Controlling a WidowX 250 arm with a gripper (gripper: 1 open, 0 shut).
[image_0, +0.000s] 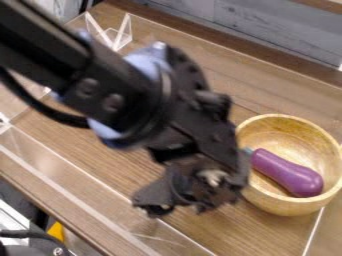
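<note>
The black robot arm with its blue section fills the upper left and middle, blurred. Its gripper (187, 195) hangs low over the wooden table, left of the bowl; the blur hides whether it is open or shut. A light wooden bowl (294, 139) sits at the right, holding a purple eggplant (287, 174) that lies inside it, now clear of the arm.
Bare wooden table (94, 185) spreads around the arm, with a grey wall (241, 30) behind. White wire-like objects stand at the upper left. Dark cables and a small yellow item lie off the table's lower-left edge.
</note>
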